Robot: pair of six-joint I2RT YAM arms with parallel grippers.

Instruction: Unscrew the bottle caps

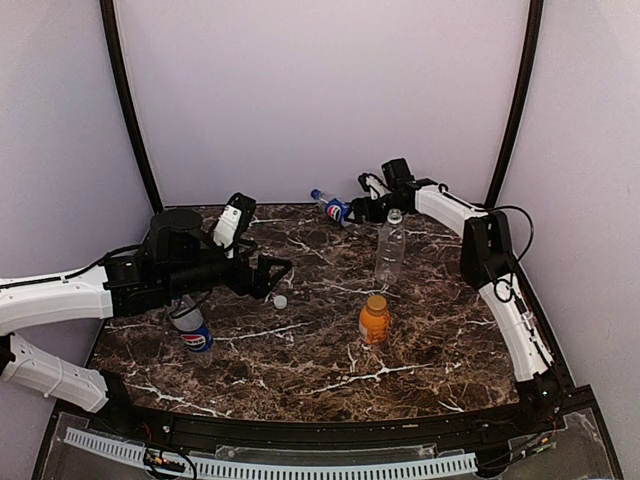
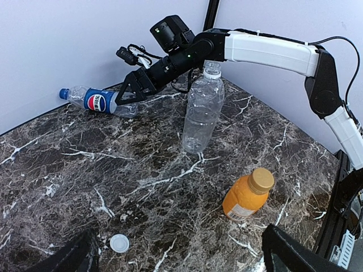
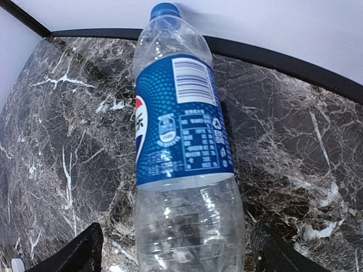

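Note:
A Pepsi bottle (image 1: 333, 208) with a blue cap (image 3: 164, 11) lies on its side at the back. My right gripper (image 1: 362, 211) is lowered over its base end, fingers either side of the bottle (image 3: 184, 124) in the right wrist view, not visibly closed on it. My left gripper (image 1: 262, 277) hangs open over the left middle, nothing between its fingers. A clear uncapped bottle (image 2: 201, 113) stands right of centre. An orange bottle with orange cap (image 1: 374, 320) stands nearer the front. Another Pepsi bottle (image 1: 190, 326) stands at left, partly hidden by the left arm.
A small white cap (image 2: 119, 243) lies on the marble tabletop (image 1: 270, 370) near the middle. Walls close the back and sides; the front middle of the table is clear.

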